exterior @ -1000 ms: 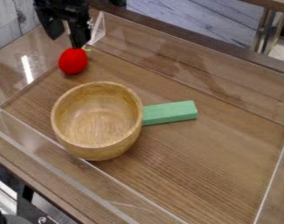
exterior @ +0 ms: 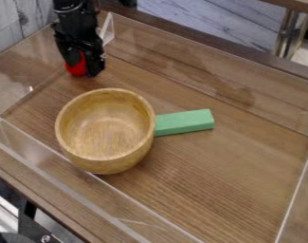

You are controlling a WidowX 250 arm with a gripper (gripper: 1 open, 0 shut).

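My black gripper [exterior: 78, 52] is at the upper left, lowered around a red round object [exterior: 75, 68] on the wooden table, its fingers open on either side of it. The red object is partly hidden by the gripper. Whether the fingers touch it cannot be told.
A large tan bowl [exterior: 104, 150] stands at the lower middle left. A green block [exterior: 184, 121] lies to its right. The right half of the table [exterior: 232, 180] is mostly clear. A ledge runs along the top right.
The gripper has come down from above and behind onto the red object, which is now largely covered by it. The bowl and green block have not moved.
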